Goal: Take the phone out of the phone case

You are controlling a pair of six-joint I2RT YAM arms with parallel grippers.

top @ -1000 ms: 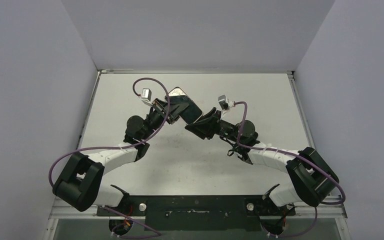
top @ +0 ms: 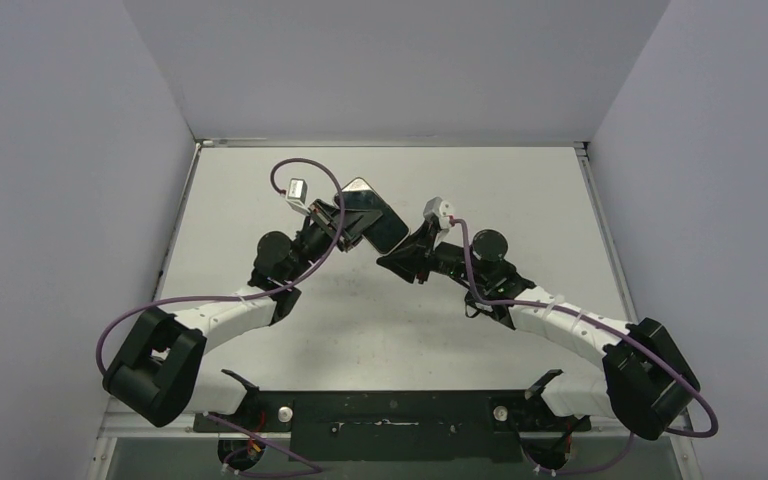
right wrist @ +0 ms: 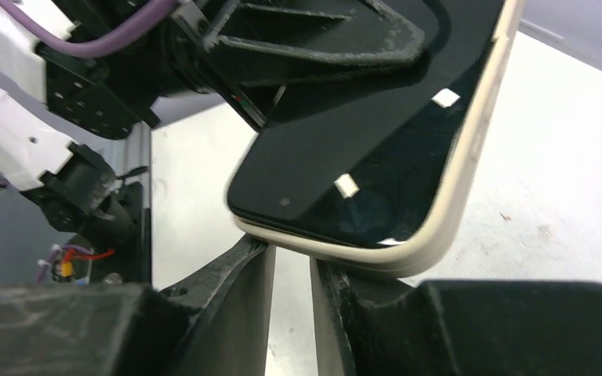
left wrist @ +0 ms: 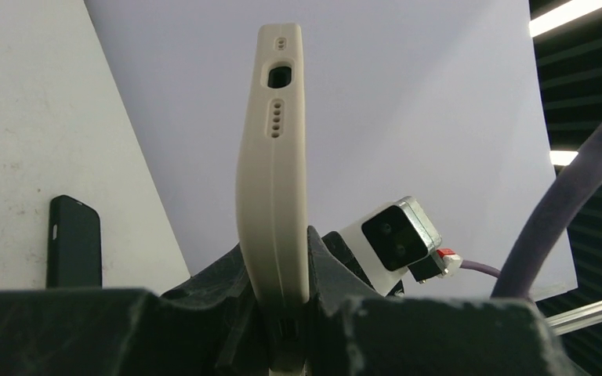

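Observation:
The dark-screened phone is seated in its cream case, held tilted above the table. My left gripper is shut on phone and case together, one of its fingers lying across the screen. Edge-on in the left wrist view, the case shows speaker holes and a port cutout. My right gripper is partly open at the lower end of the case. Its fingertips are close below the rim, and a gap shows between them. Whether they touch the case, I cannot tell.
The white table is largely bare around the arms. A dark, rounded flat object appears over the table in the left wrist view; what it is, I cannot tell. Purple cables loop along both arms.
The phone has shifted slightly right and down. The left arm is nearly still.

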